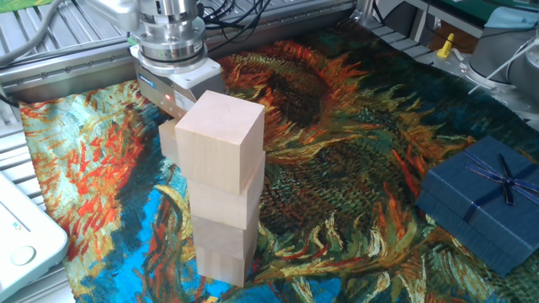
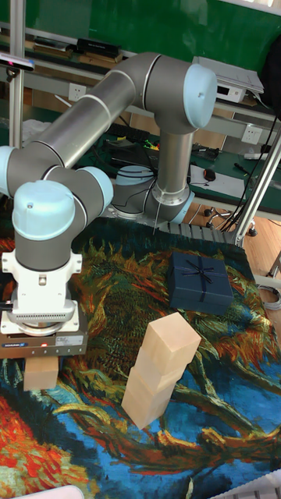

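A tower of several pale wooden blocks stands on the cloth in exterior view 2, its levels slightly out of line. The same tower is right of my gripper in exterior view 3. Apart from it, one more wooden block sits directly below the gripper, touching or nearly touching its underside. Only an edge of this single block shows behind the tower in exterior view 2. My fingers cannot be made out in either view, so whether they grip the block is unclear.
A dark blue gift box with a ribbon bow rests on the cloth at the right. The painted cloth is clear between tower and box. A white device stands at the left edge, and a metal rail runs behind.
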